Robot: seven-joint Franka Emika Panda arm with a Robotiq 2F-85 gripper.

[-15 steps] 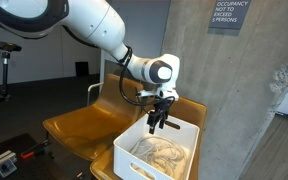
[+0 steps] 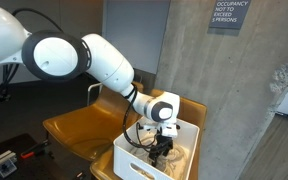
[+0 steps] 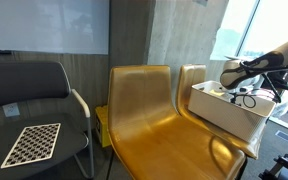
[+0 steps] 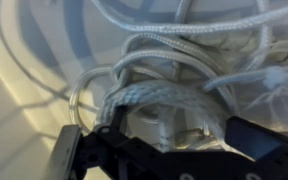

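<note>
White rope (image 4: 184,60) lies in loose coils inside a white box (image 2: 189,138). In the wrist view one thick strand arches across the space between my fingers, and other loops lie below it. My gripper is open, its two black fingers (image 4: 252,138) wide apart with the rope between and under them but not clamped. From exterior view 1 the gripper reaches down inside the box, close over the rope (image 2: 176,160). In exterior view 2 the box (image 3: 224,112) stands at the right with the arm above it; the rope is hidden there.
The box rests on a row of tan chairs (image 3: 144,100), and its walls stand close around my gripper. A concrete wall (image 2: 239,80) rises behind. A dark chair with a patterned board (image 3: 34,143) stands at the far left of exterior view 2.
My gripper has moved down from above the box into it, close to the rope. The box has stayed in place.
</note>
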